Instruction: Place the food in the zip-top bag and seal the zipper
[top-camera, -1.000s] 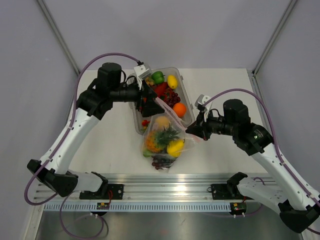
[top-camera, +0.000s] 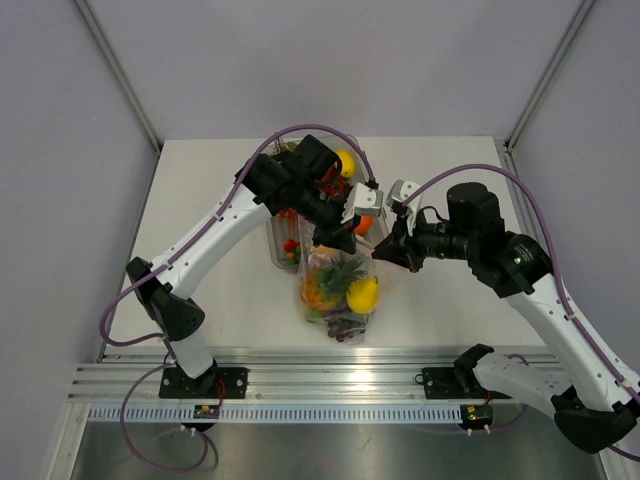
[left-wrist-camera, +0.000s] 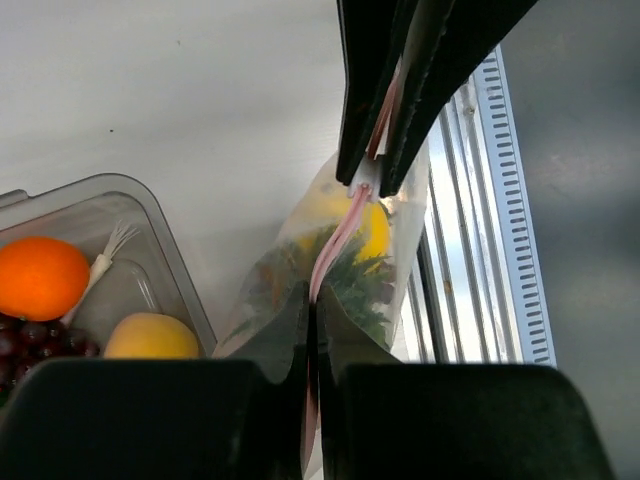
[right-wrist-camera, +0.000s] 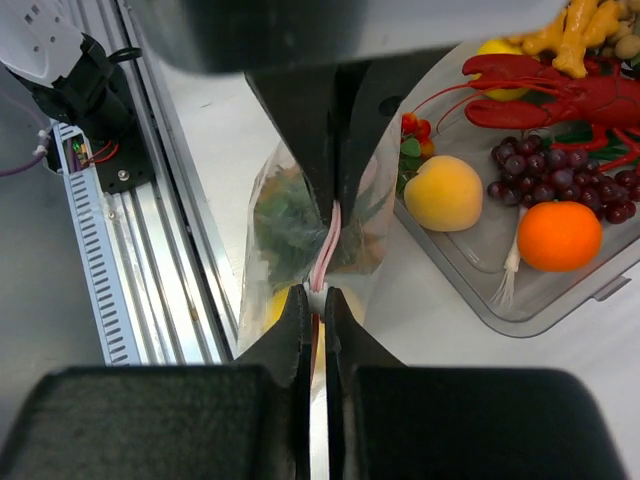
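The clear zip top bag (top-camera: 341, 290) is at the table's front part, with a pineapple (top-camera: 323, 285), a yellow fruit (top-camera: 363, 294) and dark grapes (top-camera: 345, 328) inside. Its pink zipper strip (left-wrist-camera: 338, 238) runs from my left gripper to my right gripper. The left fingers are shut, with the thin strip passing between them. At the other end the right gripper is shut on a small white slider (right-wrist-camera: 317, 298). In the top view the left gripper (top-camera: 350, 238) and the right gripper (top-camera: 383, 255) are close together, and the arms hide much of the bag's mouth.
Behind the bag stands a grey tray (right-wrist-camera: 510, 318) holding an orange (right-wrist-camera: 559, 237), grapes (right-wrist-camera: 560, 178), a peach (right-wrist-camera: 444, 194), a red lobster (right-wrist-camera: 550, 92) and more food. White table (top-camera: 450, 310) is clear on both sides.
My left gripper has travelled right and a little forward, close to the right gripper. The stretched bag mouth has grown narrower and the bag has shifted right. The right arm has barely moved.
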